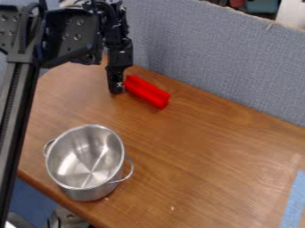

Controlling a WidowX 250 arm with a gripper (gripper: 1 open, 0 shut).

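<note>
My black gripper [116,82] points down at the back left of the wooden table, its tips low beside the upper-left end of a long red block that lies on its side. The gripper looks shut, and nothing shows between its fingers; whether it touches the block I cannot tell. A steel pot [86,163] with two wire handles stands at the front left of the table.
A grey padded wall [220,62] runs along the back of the table. The middle and right of the wooden table [215,160] are clear, apart from a blue strip [293,200] at the right edge.
</note>
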